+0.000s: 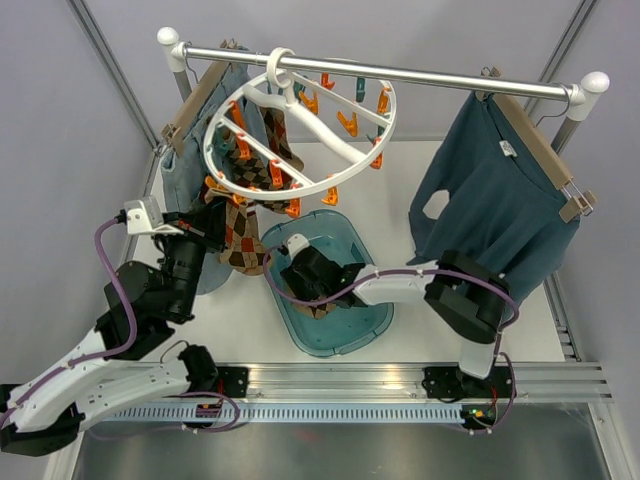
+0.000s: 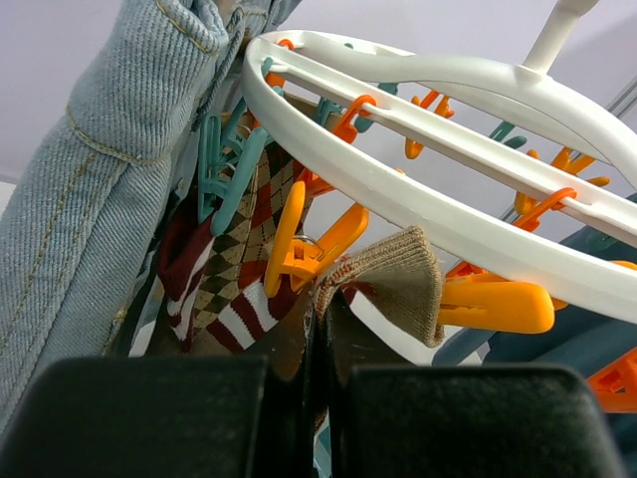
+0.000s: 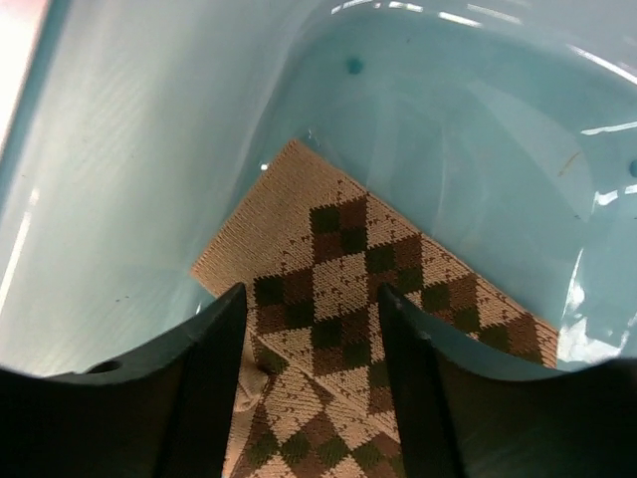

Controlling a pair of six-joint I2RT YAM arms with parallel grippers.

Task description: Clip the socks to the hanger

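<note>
A checkered brown sock [image 1: 241,245] hangs below the white round clip hanger [image 1: 300,193] on its left side. My left gripper is shut on that sock's tan cuff [image 2: 396,284], close beside an orange clip [image 2: 307,254]. Other checkered socks hang from clips behind it. In the teal basin [image 1: 352,338] lies another checkered sock [image 3: 338,289], flat and partly folded. My right gripper is over this sock, its fingers [image 3: 221,344] parted, with cloth showing below the gap. Whether the fingertips touch the cloth I cannot tell.
A metal rail [image 1: 400,73] crosses above. Light blue jeans [image 2: 100,179] hang close on the left of the left gripper. Dark teal trousers [image 1: 490,190] hang at the right. Several orange and green clips ring the hanger.
</note>
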